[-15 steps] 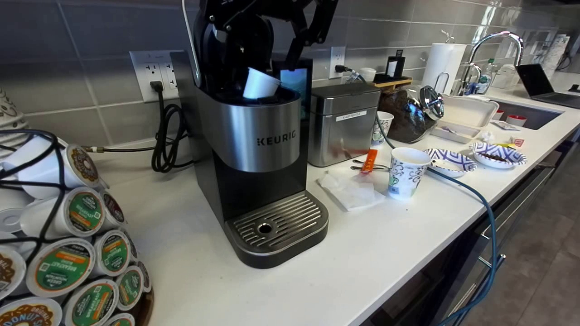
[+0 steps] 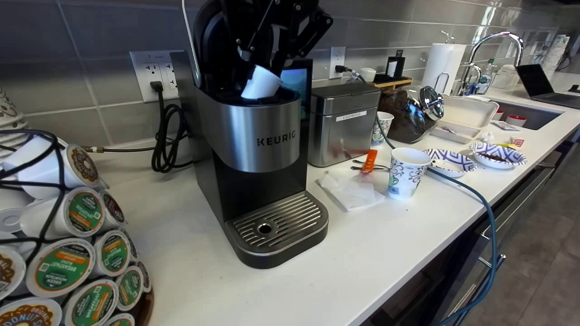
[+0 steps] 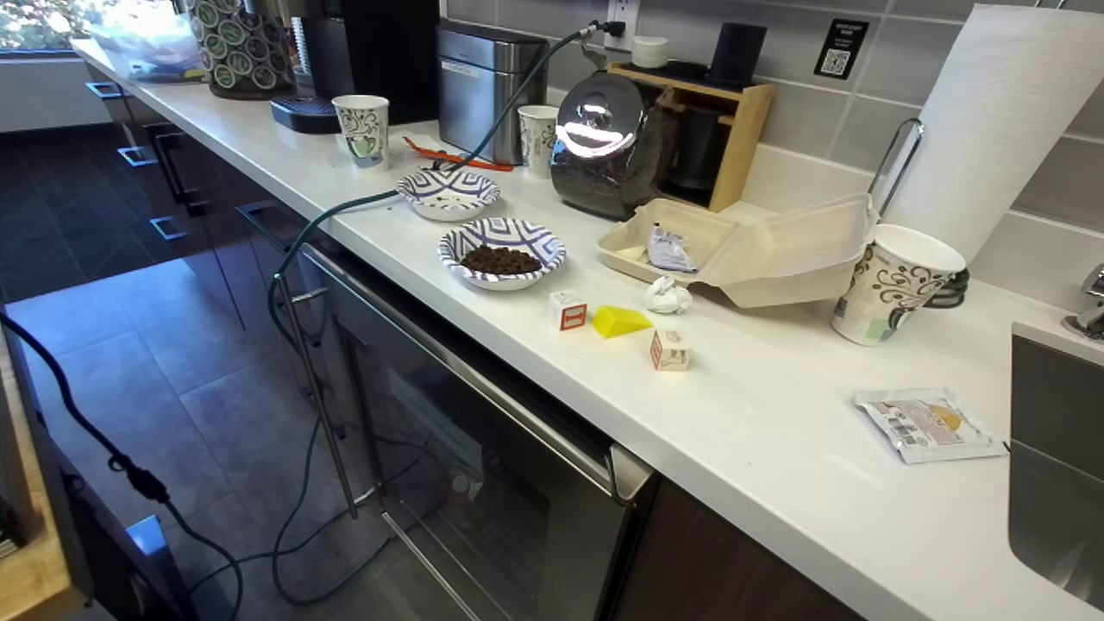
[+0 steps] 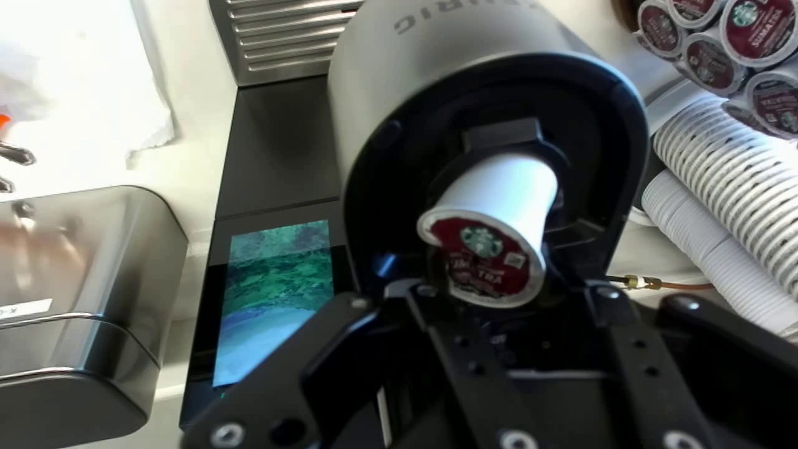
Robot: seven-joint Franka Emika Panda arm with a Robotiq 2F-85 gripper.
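A white coffee pod [image 4: 502, 196] with a dark red Starbucks lid lies tilted in the raised-lid opening of the silver and black Keurig machine [image 2: 255, 136]. Its lid faces back toward my wrist camera rather than straight up. My gripper is part open, its fingertips on either side of the pod's lid end. On the right side, a gap shows between finger and pod; contact on the left is hard to judge. In exterior view 1 the pod [image 2: 262, 83] rests above the machine's front rim, partly behind the fingers.
Left of the machine stands a rack of pods [image 2: 84, 212]. A steel canister [image 2: 343, 127] is close on its right, with a paper cup [image 2: 406, 173] and napkin [image 2: 352, 191] in front. Bowls, a jar and a takeout box sit farther along the counter.
My gripper has come down toward the pod, and its fingers have drawn closer together. The pod still lies tilted in the machine, with little visible shift.
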